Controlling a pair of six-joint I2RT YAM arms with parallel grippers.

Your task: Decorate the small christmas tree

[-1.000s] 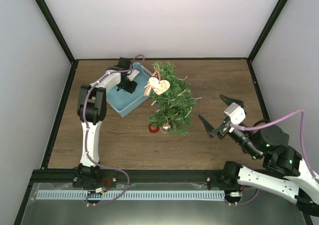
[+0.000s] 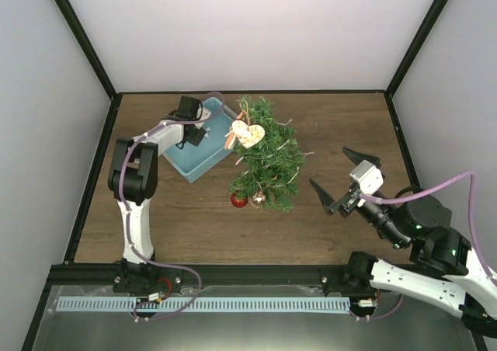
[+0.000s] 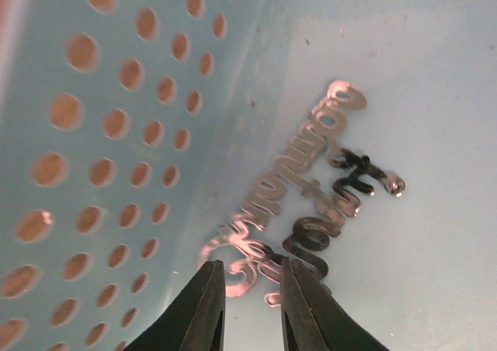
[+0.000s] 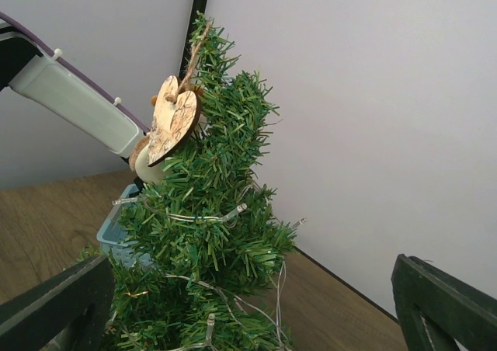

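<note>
My left gripper (image 2: 194,137) is over the blue basket (image 2: 193,161). Its fingers stand apart (image 3: 251,267) above a shiny metal lettering ornament (image 3: 303,161) on the basket floor, with no grip visible. The small tree (image 2: 272,165) carries a wooden heart ornament (image 2: 250,135), a red bauble (image 2: 238,200) and a silver bauble (image 2: 258,198). In the right wrist view the tree (image 4: 210,250) fills the middle, heart near its top. My right gripper (image 2: 330,182) stands open at the tree's right, nothing between its fingers.
Bare wooden table (image 2: 233,242) lies in front of the tree and left of the basket. Walls enclose the back and sides. The basket's perforated wall (image 3: 78,172) rises beside the lettering.
My left gripper and arm have shifted slightly to the left and toward the front, still over the basket. The right arm and tree look unchanged.
</note>
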